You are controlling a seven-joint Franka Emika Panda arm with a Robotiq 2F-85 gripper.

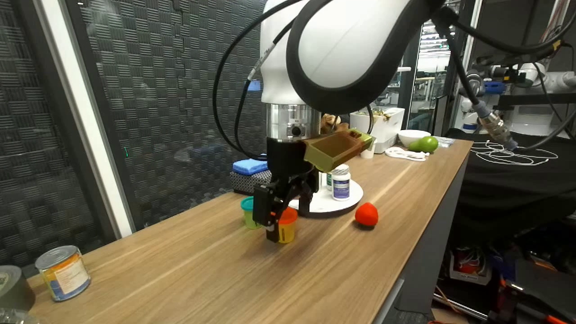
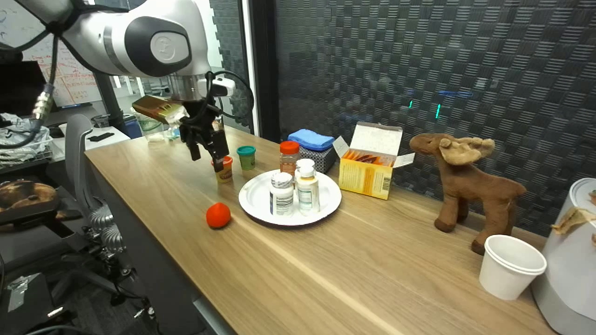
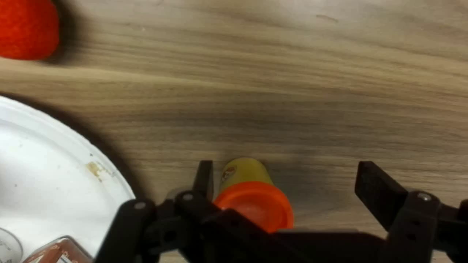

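My gripper is open, its fingers wide apart low above the table. Between them in the wrist view, close to the left finger (image 3: pixel 204 179), stands a yellow tub with an orange lid (image 3: pixel 256 204); the gripper body covers the lid's lower part. From exterior view 1 the same orange-lidded tub (image 1: pixel 287 227) is partly hidden behind a finger. A green tub with a teal lid (image 2: pixel 246 158) stands upright beside it. Whether the finger touches the orange-lidded tub, I cannot tell.
A white plate (image 2: pixel 257 209) holds several bottles, close to the gripper. In front of it lies a red round object (image 2: pixel 218 215). Behind are a blue cloth (image 2: pixel 311 139) on a dark box and a yellow open carton (image 2: pixel 363 176). The table's left end holds a can (image 1: pixel 64 272).
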